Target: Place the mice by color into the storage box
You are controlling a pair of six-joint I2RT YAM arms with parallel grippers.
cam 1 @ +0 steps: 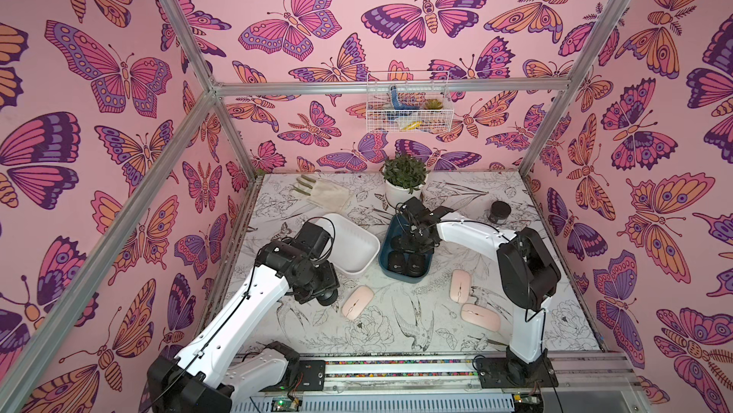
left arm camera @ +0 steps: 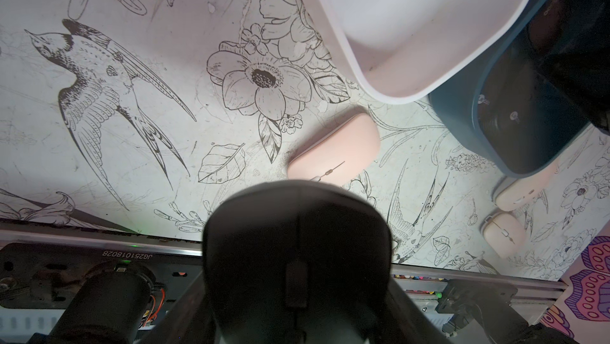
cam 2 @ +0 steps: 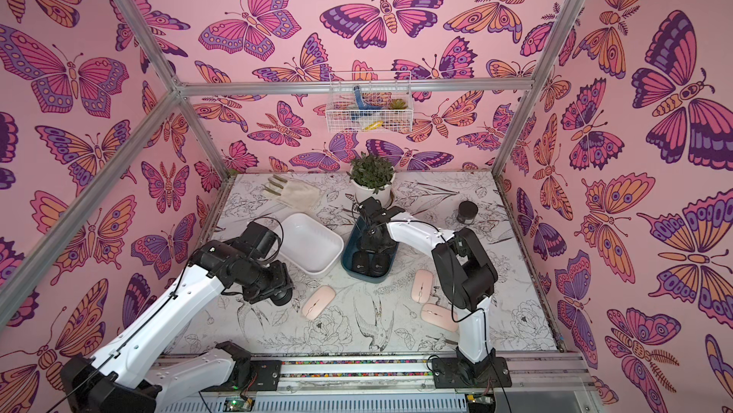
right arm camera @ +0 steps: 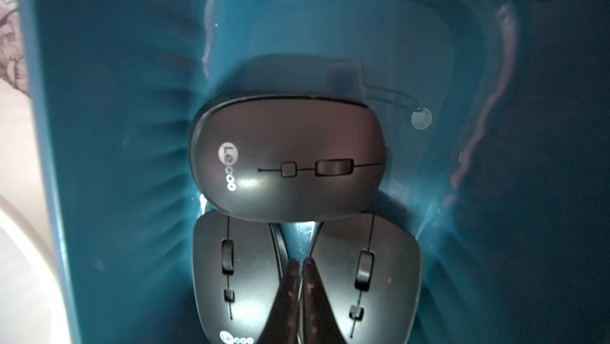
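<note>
My left gripper is shut on a black mouse, held over the table in front of the white box; its fingers are mostly hidden under the mouse. Inside the dark blue box lie three black mice: one crosswise and two side by side, left and right. My right gripper points down there, its tips together over the gap between those two, nothing seen between them. Pink mice lie on the table: one before the boxes, two at the right.
The white box looks empty. Behind the blue box stands a potted plant; gloves lie at the back left. A dark round container stands back right. The front middle of the table is clear.
</note>
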